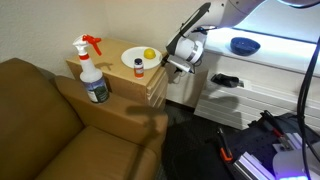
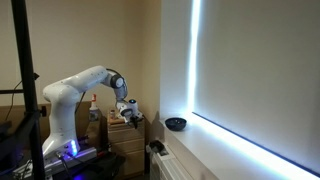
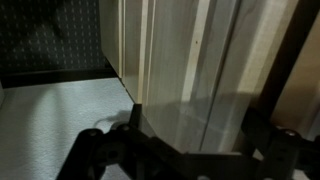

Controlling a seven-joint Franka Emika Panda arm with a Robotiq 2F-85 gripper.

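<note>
My gripper hangs at the right front corner of the wooden cabinet, just below its top. In the wrist view the two dark fingers stand wide apart, with pale wooden panel edges showing beyond and between them. Whether either finger touches the wood cannot be told. On the cabinet top are a white plate with a yellow round object and a small jar with a red label, and on the couch armrest a spray bottle with a red head.
A brown couch fills the left foreground. Right of the cabinet, a dark blue bowl stands on the white ledge, and a black object lies lower down. Dark floor lies open between couch and robot base.
</note>
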